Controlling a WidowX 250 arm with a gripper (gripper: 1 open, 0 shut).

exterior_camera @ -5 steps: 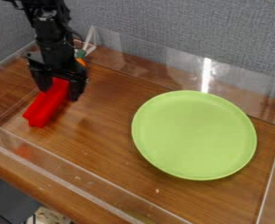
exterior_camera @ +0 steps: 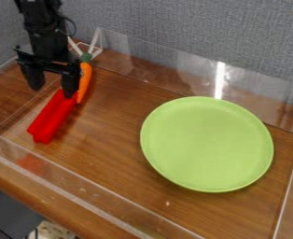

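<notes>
My black gripper (exterior_camera: 52,73) stands open at the upper left, over the far end of a red elongated object (exterior_camera: 49,119) lying on the wooden table. An orange carrot (exterior_camera: 84,82) lies just right of the gripper, beside the red object, partly hidden. Whether the gripper touches either thing I cannot tell. A green plate (exterior_camera: 206,145) sits on the right half.
Clear plastic walls edge the wooden table (exterior_camera: 112,177), with a grey wall behind. Bare wood lies between the red object and the plate and along the front. A small white item (exterior_camera: 91,47) is at the back left.
The gripper has moved left, uncovering more of the carrot and the upper part of the red object. The plate is unchanged.
</notes>
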